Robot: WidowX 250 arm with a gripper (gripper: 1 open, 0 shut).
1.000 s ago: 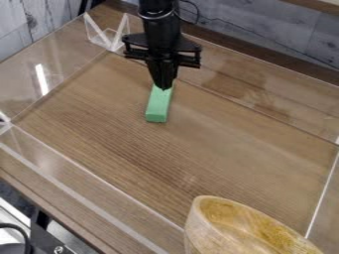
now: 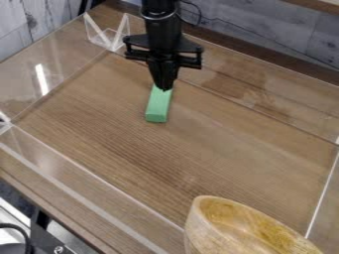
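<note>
The black robot gripper (image 2: 165,73) hangs over the upper middle of the wooden table (image 2: 172,174), pointing down at a green block (image 2: 159,106). The block lies lengthwise on the table, its upper end directly under or behind the fingertips; I cannot tell whether they touch it. Whether the fingers are open or shut is hard to make out.
A yellowish bowl-like container (image 2: 245,227) sits at the bottom right, cut off by the frame. A clear plastic piece stands at the upper left. Dark cables are at the lower left edge. The table's middle and right are otherwise clear.
</note>
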